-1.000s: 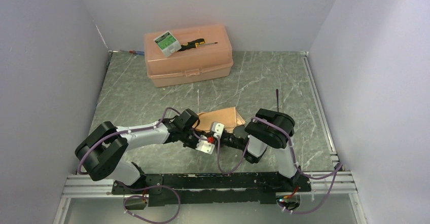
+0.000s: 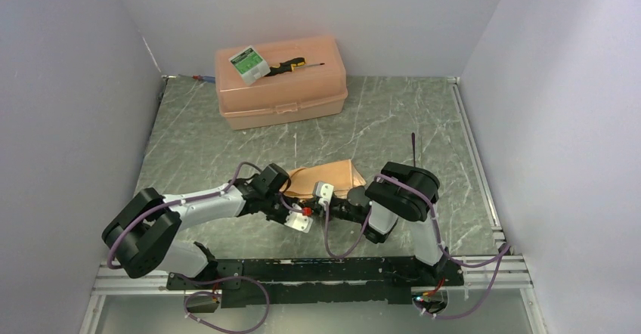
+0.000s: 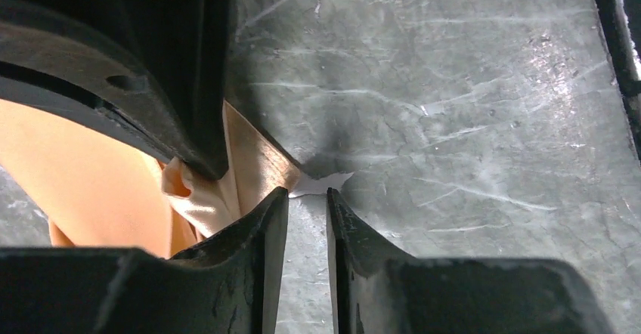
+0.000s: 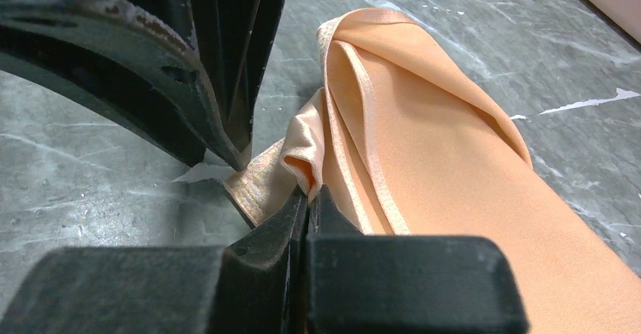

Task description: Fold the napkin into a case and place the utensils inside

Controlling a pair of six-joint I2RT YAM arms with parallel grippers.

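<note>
The peach napkin (image 2: 325, 171) (image 3: 91, 175) (image 4: 484, 190) lies folded near the front middle, under both grippers, a bunched corner standing up. My left gripper is part open at the lower-left of the napkin in the top view; in its wrist view the fingertips sit beside the napkin's corner, nothing clear between them. My right gripper is shut at the bunched fold of the napkin, whose cloth runs into its fingertips. No utensils can be made out.
A peach toolbox (image 2: 283, 100) stands at the back, with a screwdriver (image 2: 291, 66) and a white-green box (image 2: 249, 63) on its lid. The table (image 2: 408, 115) is clear at the back right, and a blue-handled tool lies at the back left.
My left gripper has moved slightly toward the front left, away from the right one. The right arm has not visibly moved.
</note>
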